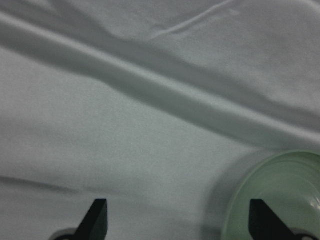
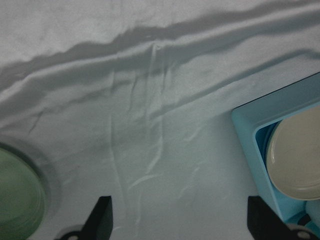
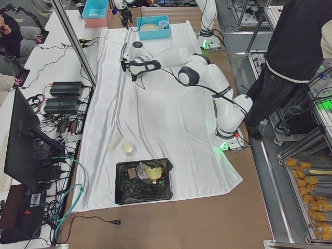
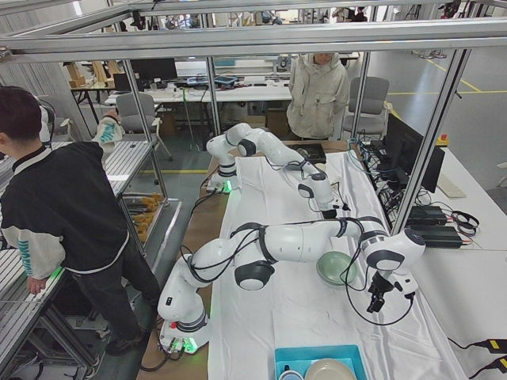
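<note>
A pale green dish (image 4: 333, 267) lies on the white cloth; it fills the lower right of the left wrist view (image 1: 280, 190) and the left edge of the right wrist view (image 2: 15, 195). My left gripper is open above the cloth beside the dish, with nothing between its fingers. My right gripper is open between the dish and a blue bin (image 2: 250, 130), also empty. The bin holds a beige plate (image 2: 295, 155) and a cup (image 3: 163, 24). The left arm hides most of the dish in the camera left view.
A black lined bin (image 3: 124, 181) with loose items stands at the cloth's other end, near a white cup (image 3: 126, 148). The middle of the cloth is otherwise clear. A monitor (image 3: 21, 140) and cables line one side; a person (image 4: 71, 214) stands on the other.
</note>
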